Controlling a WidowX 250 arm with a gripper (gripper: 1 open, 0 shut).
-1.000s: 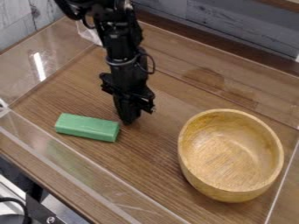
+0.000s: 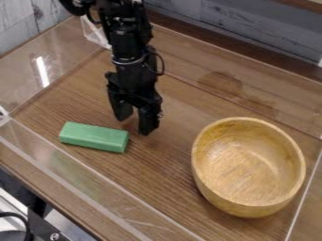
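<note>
The black robot arm hangs from the top of the view, its gripper (image 2: 134, 113) low over the wooden table, open with its dark fingers apart. Just below and left of it lies a green block (image 2: 93, 136), apart from the fingers. A large yellow bowl (image 2: 247, 188) sits at the right front.
The wooden table (image 2: 220, 85) is bare at the back and centre. A clear plastic piece stands at the top left by the wall. A black cable (image 2: 13, 215) runs at the lower left edge.
The gripper has turned and its fingers appear more spread across the view. The block and bowl have not moved.
</note>
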